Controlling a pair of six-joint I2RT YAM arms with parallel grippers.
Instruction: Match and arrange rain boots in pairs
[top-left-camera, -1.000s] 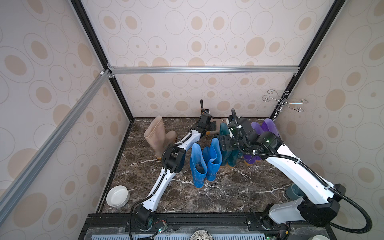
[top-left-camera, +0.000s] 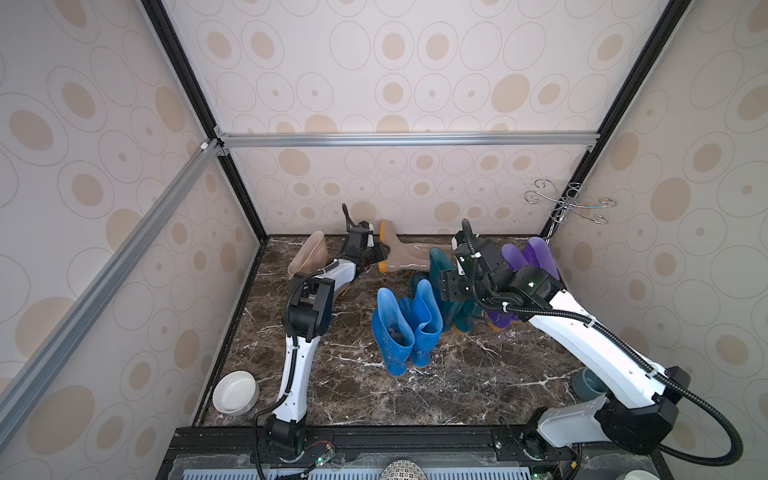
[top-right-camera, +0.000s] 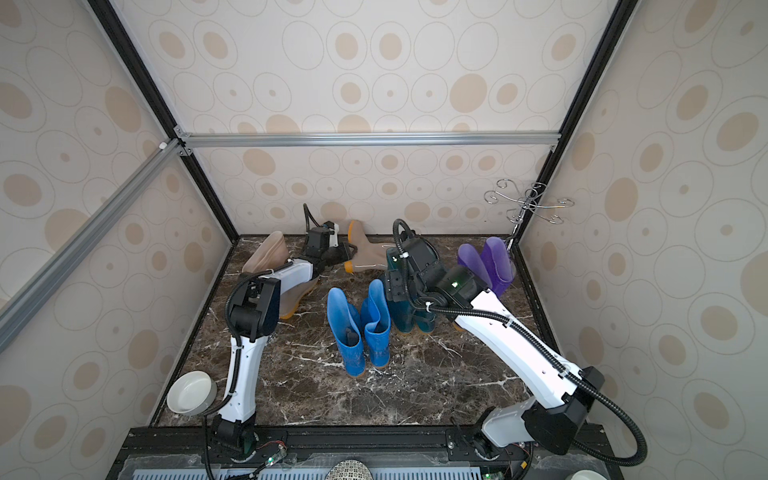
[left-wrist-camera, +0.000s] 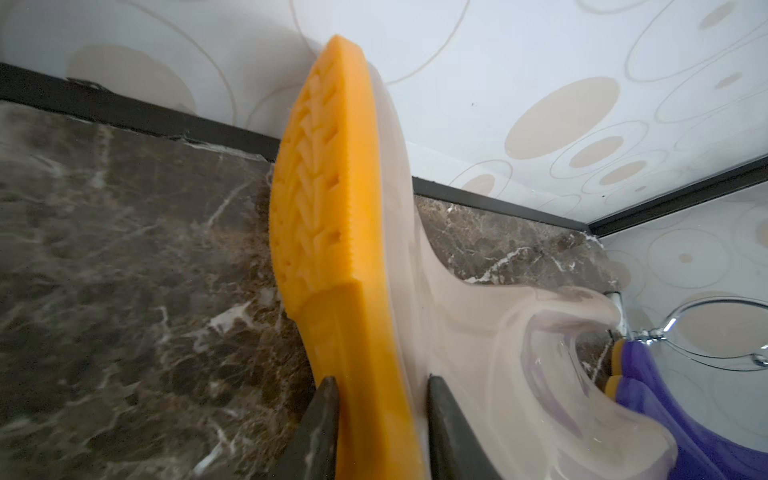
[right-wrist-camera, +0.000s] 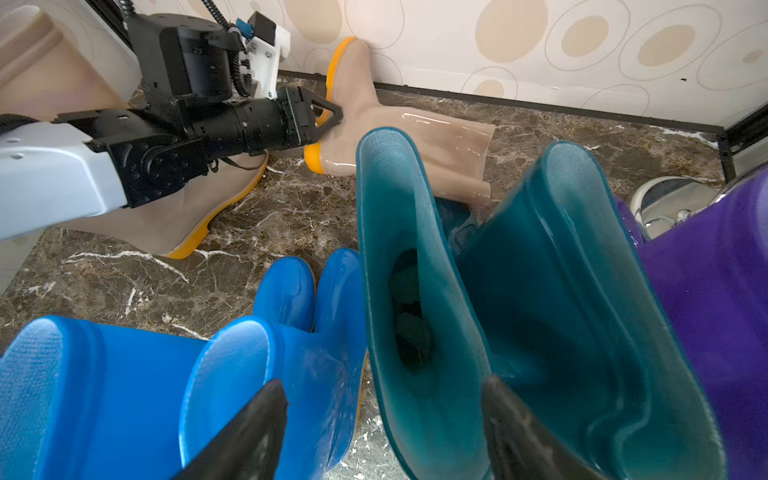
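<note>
A beige boot with yellow sole lies on its side along the back wall; my left gripper is at its sole, fingers on either side of the sole's edge, in the left wrist view. Another beige boot stands at the left, behind my left arm. Blue boots stand upright side by side at centre front. Teal boots stand beside them, purple boots at the right. My right gripper hangs over the blue and teal boots, fingers apart.
A white bowl sits at the front left, a teal container at the front right. A metal hook stand rises at the back right. Bare marble floor lies left and front of the boots.
My left arm has moved left along the back, and the lying beige boot shows further left. The left beige boot is largely hidden behind the arm. The right arm is nearly unchanged.
</note>
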